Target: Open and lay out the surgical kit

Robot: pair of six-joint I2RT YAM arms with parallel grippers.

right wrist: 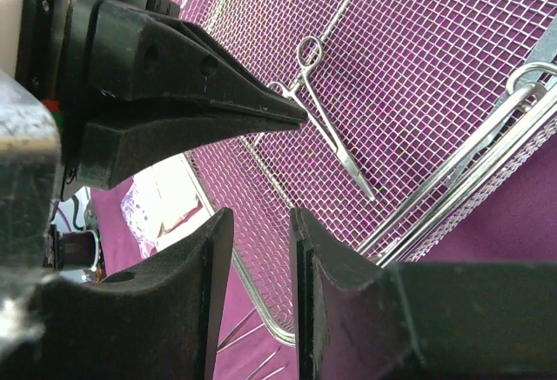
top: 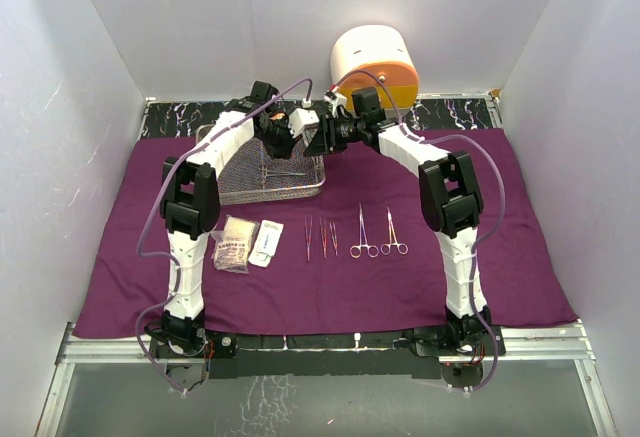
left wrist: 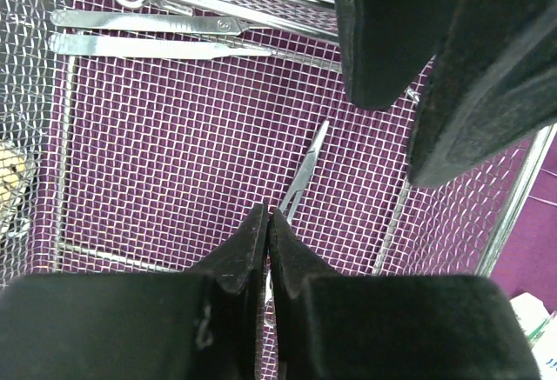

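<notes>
A pair of metal scissors (right wrist: 326,123) lies on the mesh floor of the wire basket (top: 270,195). My left gripper is over the basket with its fingers closed together and nothing between them. In the right wrist view its tips end beside the scissors, apart from the handles and blades. The left wrist view shows the scissor blades (left wrist: 306,167) just beyond those tips, the handles mostly hidden by the fingers. My right gripper stands open and empty above the basket's right end; its dark fingers (left wrist: 470,76) reach into the left wrist view.
Two flat scalpel handles (left wrist: 139,47) lie along the basket's wall. On the purple cloth in front are several tweezers (top: 323,239), two clamps (top: 390,232), a white packet (top: 265,244) and a bagged bundle (top: 233,247). An orange-fronted canister (top: 375,57) stands behind; the cloth's right side is clear.
</notes>
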